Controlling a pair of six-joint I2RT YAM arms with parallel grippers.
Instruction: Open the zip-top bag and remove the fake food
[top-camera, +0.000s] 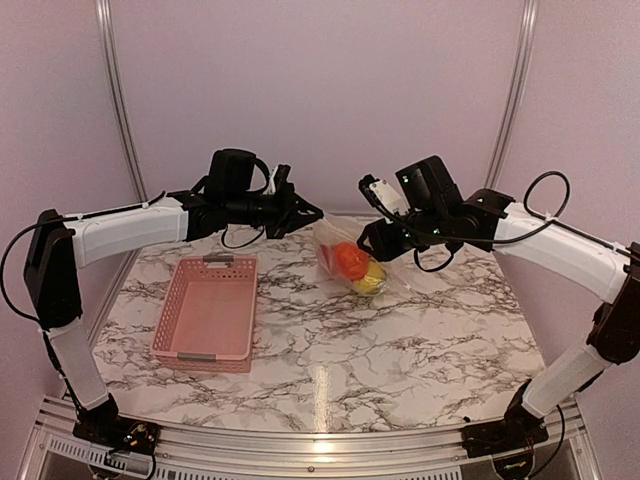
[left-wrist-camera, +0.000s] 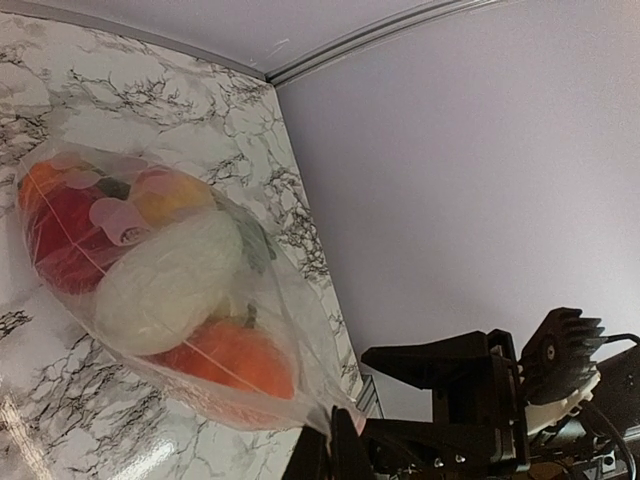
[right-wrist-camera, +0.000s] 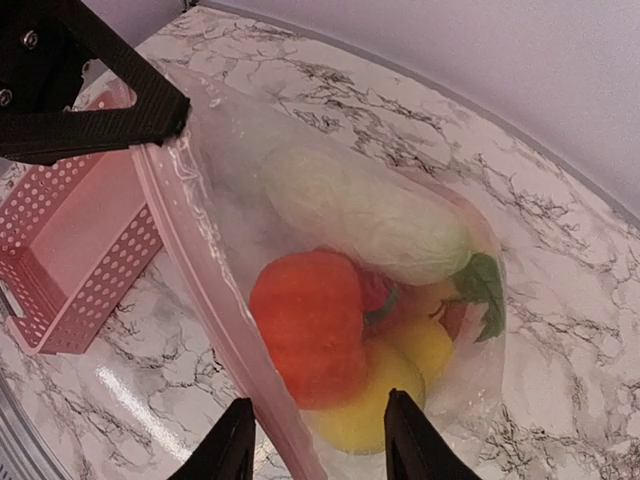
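A clear zip top bag (top-camera: 330, 235) hangs slanting from my left gripper (top-camera: 321, 212), which is shut on its upper corner. In the left wrist view the fingertips (left-wrist-camera: 345, 440) pinch the bag's gathered edge. Inside lie an orange-red piece (right-wrist-camera: 310, 325), a yellow piece (right-wrist-camera: 375, 400), a pale green piece (right-wrist-camera: 365, 215) and a dark red piece (left-wrist-camera: 65, 235). My right gripper is part open at the bag's near side. The pinkish zip edge (right-wrist-camera: 225, 290) runs down between its fingers, nearer the left one; contact is unclear.
A pink basket (top-camera: 252, 310), empty, stands on the left of the marble table. Free table lies in front of the bag. Both grippers are close together, above the table's back half.
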